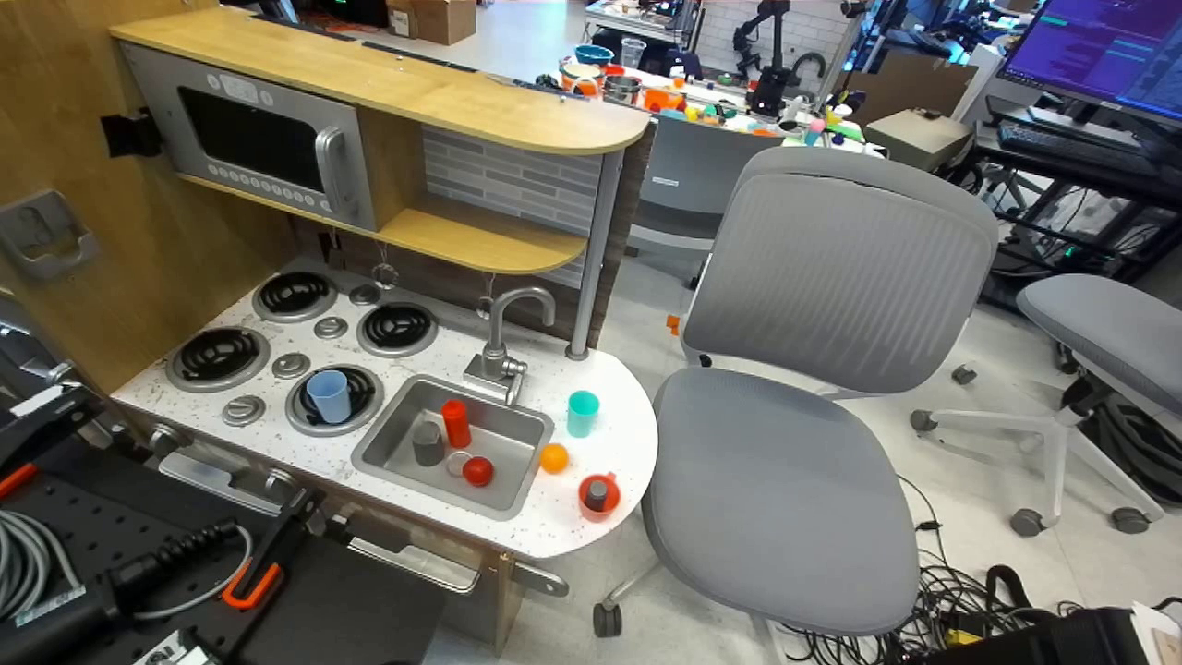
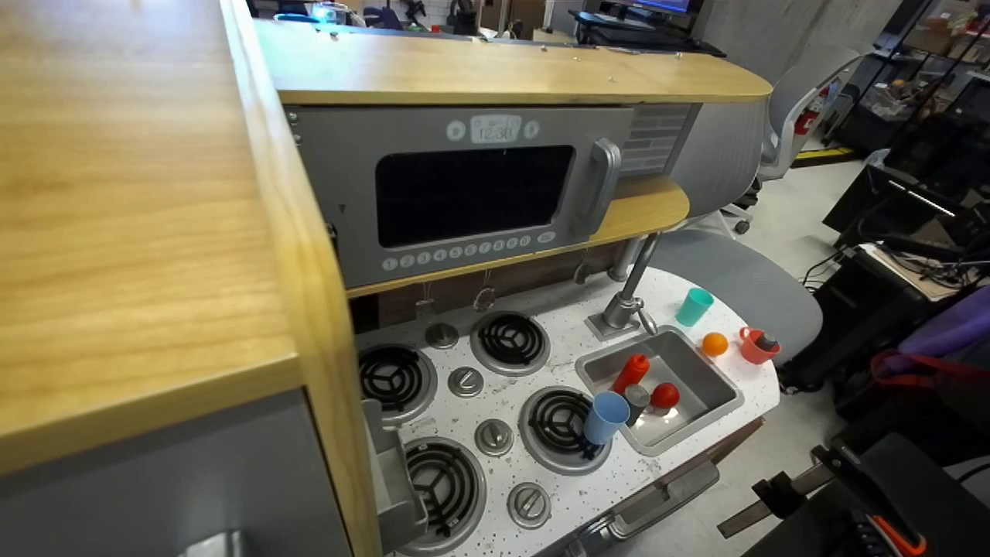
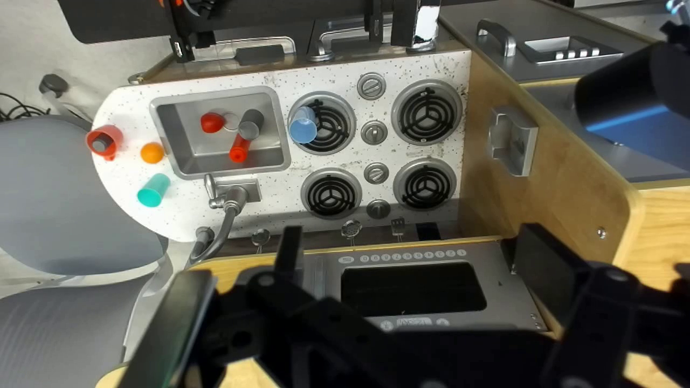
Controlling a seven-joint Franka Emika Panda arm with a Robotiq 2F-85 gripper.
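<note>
In the wrist view my gripper stands open, its black fingers wide apart and no object between them. The microwave front fills the background behind that gap. A light blue cup stands on the front burner nearest the sink. Inside the sink are a red bottle, a grey cylindrical piece and a red round piece. On the counter to the sink's right sit a teal cup, an orange ball and a red cup with a dark piece inside. Neither exterior view shows the gripper.
The microwave and wooden shelf overhang the back of the counter. A faucet rises behind the sink. Tall wooden panelling bounds the burner side. A grey chair stands by the counter's rounded end.
</note>
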